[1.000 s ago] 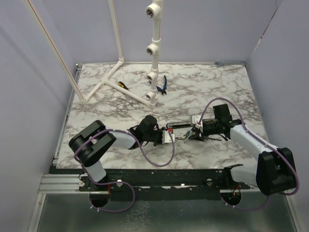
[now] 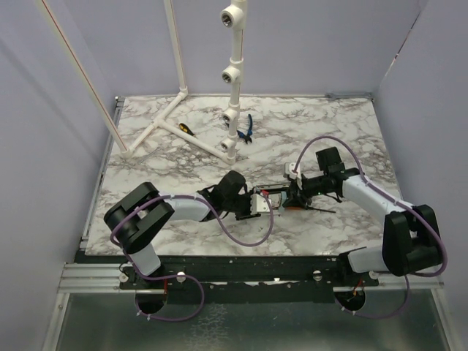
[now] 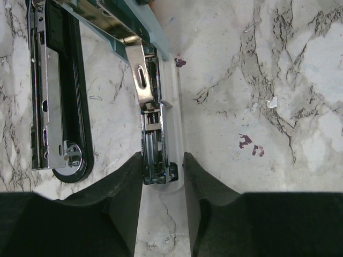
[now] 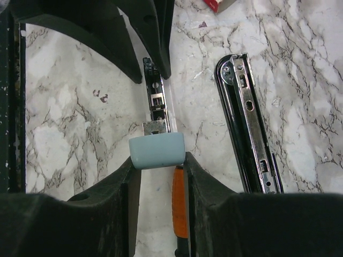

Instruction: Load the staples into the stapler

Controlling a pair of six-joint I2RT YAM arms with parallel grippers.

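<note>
A light blue stapler [image 3: 156,29] stands with its top arm raised, and its metal staple channel [image 3: 154,144] lies exposed along the clear base [image 3: 176,128]. My right gripper is shut on the stapler's raised top [image 4: 157,151]. My left gripper stands part open at the front end of the channel, its fingers [image 3: 126,182] on either side of the base. I cannot tell whether they touch it. No loose staple strip can be made out in the left gripper. The left gripper's fingers [image 4: 161,53] also show in the right wrist view.
A black stapler [image 4: 249,123] lies opened beside the blue one. An orange-handled tool [image 4: 180,203] lies to the right of the blue stapler. A red box [image 4: 220,4] sits near the left gripper. Pliers [image 2: 246,130] and a screwdriver [image 2: 186,129] lie farther back.
My left gripper has moved a little right and toward the back. My right arm has shifted slightly left, and its gripper remains at the blue stapler.
</note>
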